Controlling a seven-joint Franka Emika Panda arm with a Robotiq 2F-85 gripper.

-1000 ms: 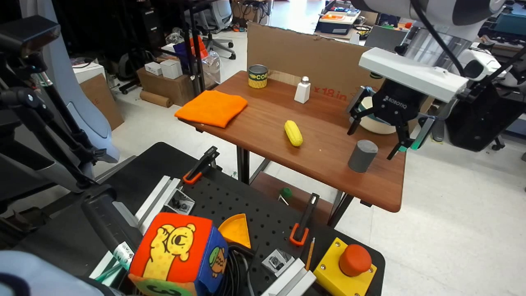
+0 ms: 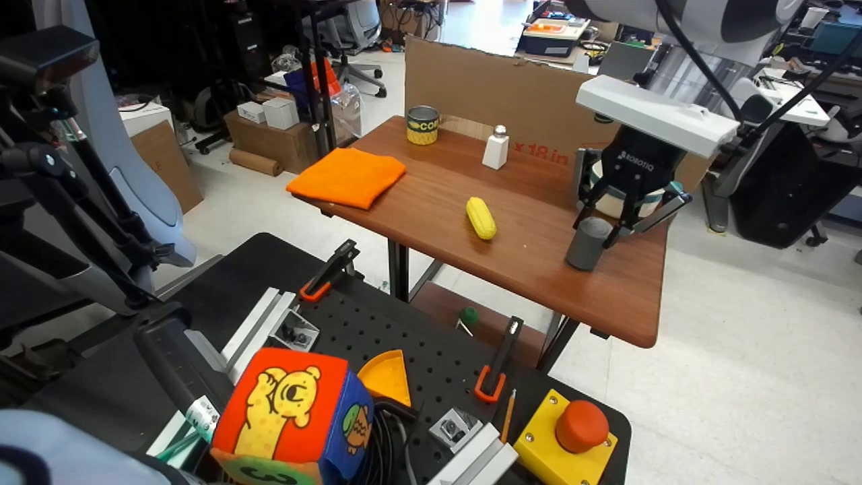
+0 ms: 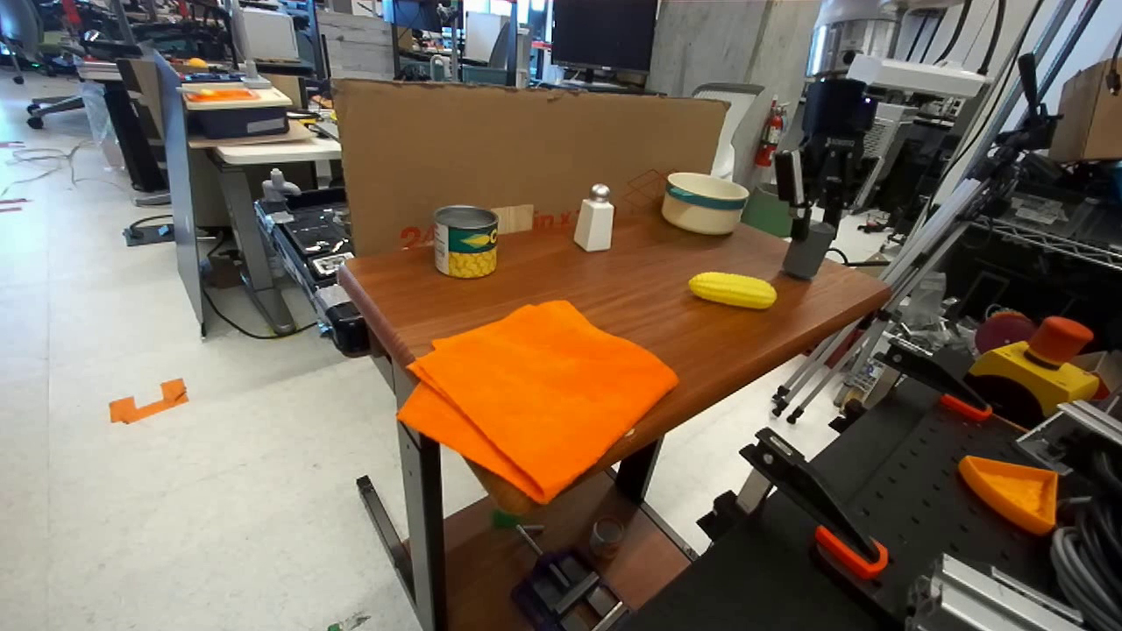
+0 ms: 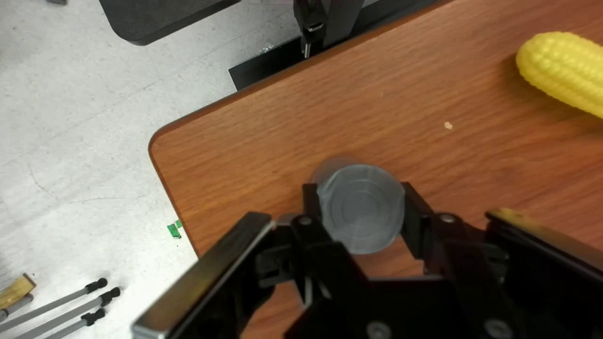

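A plain grey can (image 2: 585,253) is near the right front corner of the wooden table, leaning slightly in exterior view 1. My gripper (image 2: 596,232) points down over it and is shut on its upper part. From the wrist view, the can's round grey end (image 4: 359,212) fills the gap, with a black finger (image 4: 415,212) against each side. In exterior view 2 the can (image 3: 806,254) hangs below the fingers at the table's far right. Whether its bottom still touches the wood I cannot tell.
A yellow corn cob (image 2: 481,218) lies mid-table. Farther back are a white shaker (image 2: 495,151), a corn tin (image 2: 421,128) and a cream bowl (image 3: 702,215). An orange cloth (image 3: 542,389) covers the left end. Cardboard (image 3: 526,147) walls the back edge.
The fingers, apart about a second ago, have come together on the can. In exterior view 1 the can has shifted slightly up and left and leans more.
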